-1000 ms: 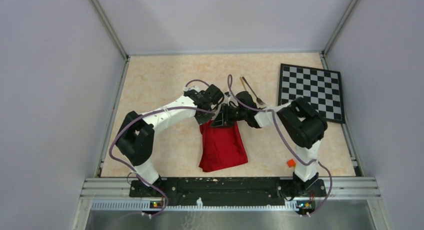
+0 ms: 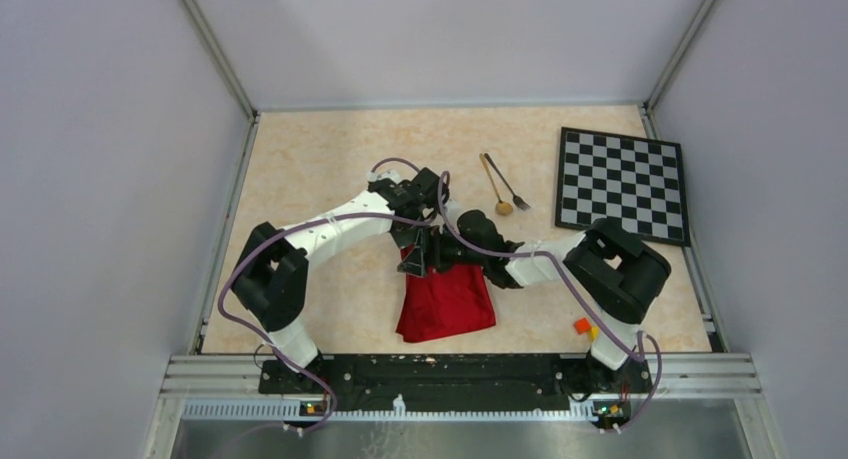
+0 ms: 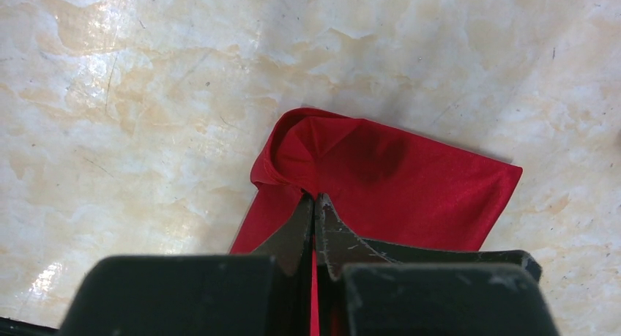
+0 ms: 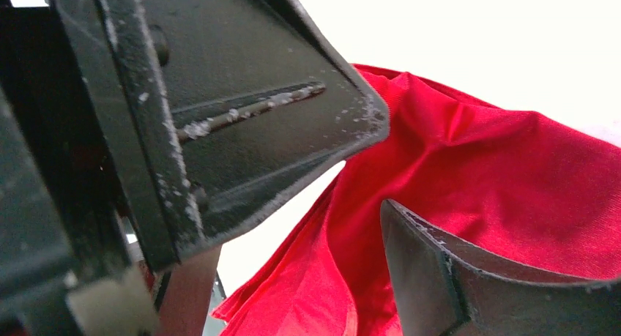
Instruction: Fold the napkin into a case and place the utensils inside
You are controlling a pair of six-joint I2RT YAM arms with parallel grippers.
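Observation:
The red napkin (image 2: 445, 304) lies in the table's front middle, a corner bunched and folded over (image 3: 300, 146). My left gripper is shut at that bunched fold, the cloth gathered at its tips; whether any is pinched between them is hard to tell. My right gripper stands open low over the napkin's left edge, close beside the left gripper, with red cloth below and behind its fingers. A wooden spoon (image 2: 503, 207) and a fork (image 2: 519, 201) lie behind the napkin, to the right.
A checkerboard (image 2: 620, 179) lies at the back right. Small coloured blocks (image 2: 582, 326) sit at the front right, partly behind the right arm. The table's left and back left are clear.
My right gripper has moved left and toward the front, over the napkin's left edge, uncovering the spoon's bowl. The left arm stays in place.

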